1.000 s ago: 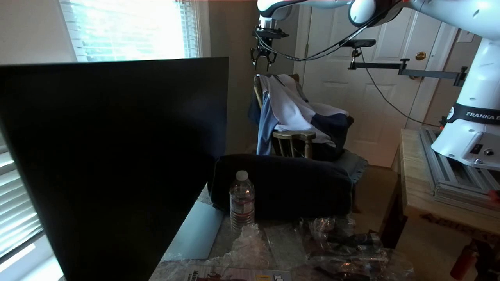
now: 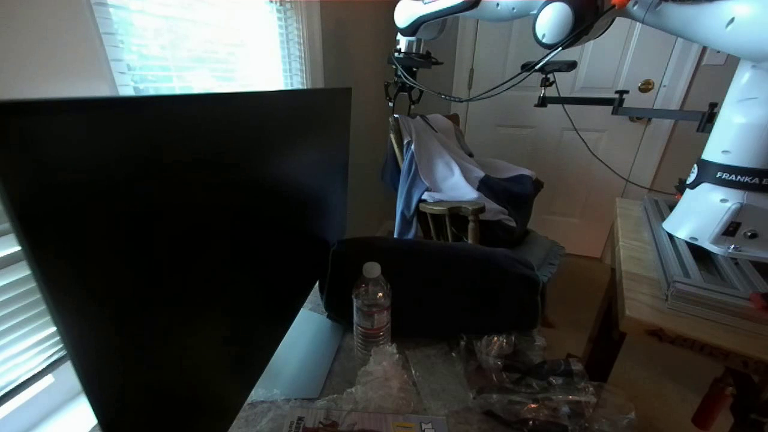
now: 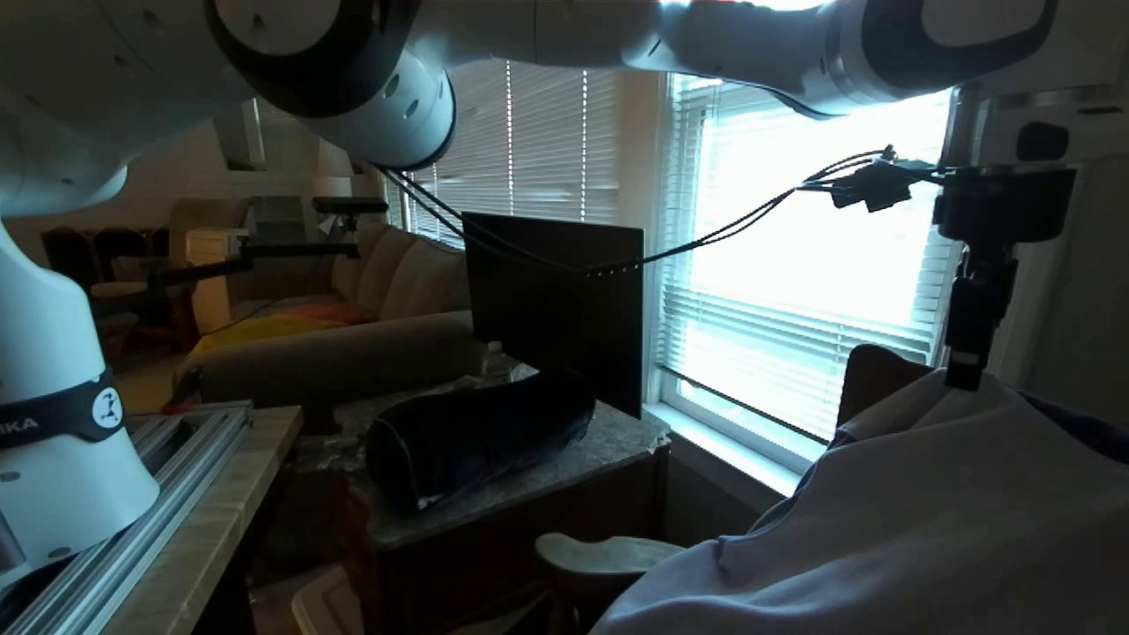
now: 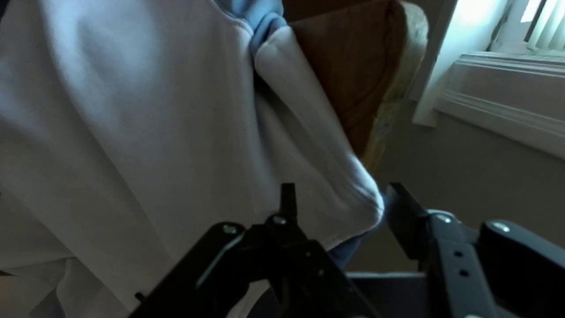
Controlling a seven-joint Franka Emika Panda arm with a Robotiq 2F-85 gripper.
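A white and blue garment [image 2: 446,162] lies draped over a wooden chair [image 2: 452,209]. In the wrist view, the pale cloth [image 4: 175,132] fills the left and middle, its folded corner reaching between the fingers of my gripper. One fingertip [image 4: 288,198] is over the cloth, the other [image 4: 400,204] just beyond its edge, with a gap between them. Seen from the second exterior view, the gripper [image 3: 965,370] points straight down at the top of the garment [image 3: 910,508]. Whether the fingers touch the cloth I cannot tell.
The chair's wooden back [image 4: 349,69] stands beside the cloth, close to the window sill [image 4: 503,100]. A large black monitor [image 2: 173,252], a dark bolster [image 2: 432,284] and a water bottle [image 2: 371,309] occupy the nearby table. Cables [image 2: 497,90] hang along the arm.
My gripper has come down to the top of the garment, and its fingers stand closer together than before. The garment and chair look the same.
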